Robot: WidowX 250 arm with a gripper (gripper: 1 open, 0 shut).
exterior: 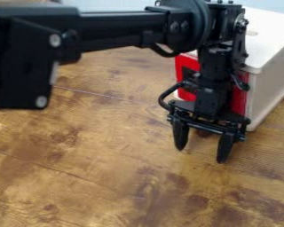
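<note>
My black gripper (201,146) hangs low over the wooden floor (85,168) at the right of centre, fingers pointing down and apart, open, with nothing visible between them. Behind it stands a white box (268,66) with a red front panel (185,66), which my wrist and gripper partly hide.
Bare wooden floor lies to the left of and in front of my gripper. The white box takes up the upper right. My arm crosses the top left of the view and hides what is behind it.
</note>
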